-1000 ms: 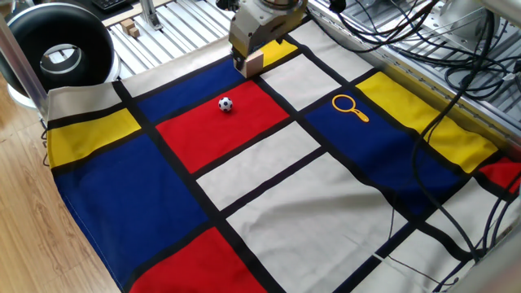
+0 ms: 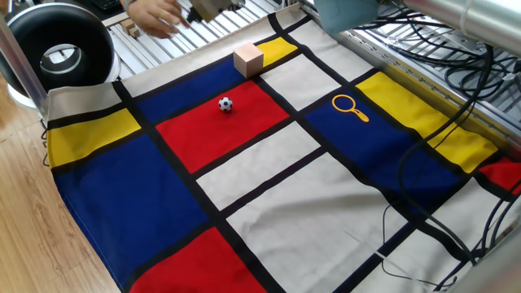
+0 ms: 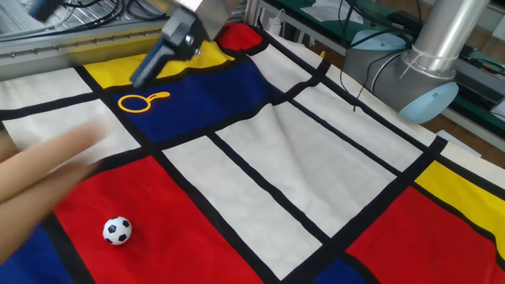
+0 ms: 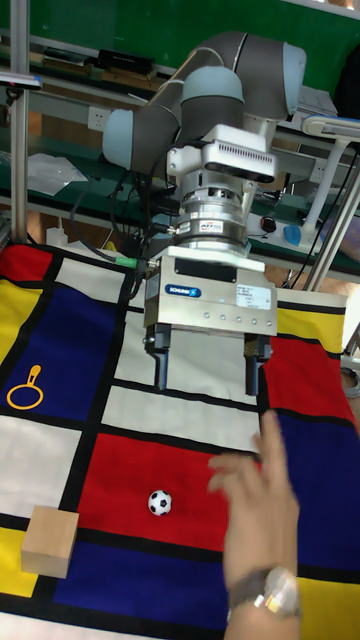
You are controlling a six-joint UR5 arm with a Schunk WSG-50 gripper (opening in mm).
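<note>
My gripper (image 4: 208,386) hangs open above the cloth in exterior view 3, its two fingers (image 4: 162,368) wide apart and nothing between them. A pale wooden cube (image 2: 248,60) rests on the cloth where blue and yellow patches meet; in exterior view 3 the cube (image 4: 49,542) is at lower left, well clear of the fingers. The small black-and-white football (image 3: 117,230) sits on a red patch. On a blue patch lies an orange magnifier-shaped ring with a handle (image 2: 359,115). Exterior view 2 does not show the cube.
A person's hand (image 4: 261,523) with a wristwatch (image 4: 264,590) reaches over the cloth near the ball, below my gripper in that view. Black cables (image 2: 415,155) hang in front of exterior view 1. Large white patches (image 3: 308,158) of cloth are bare.
One second ago my gripper was down at the cube; it has risen away to the top edge of exterior view 1. A hand has appeared there. Cube, ball and ring have not moved.
</note>
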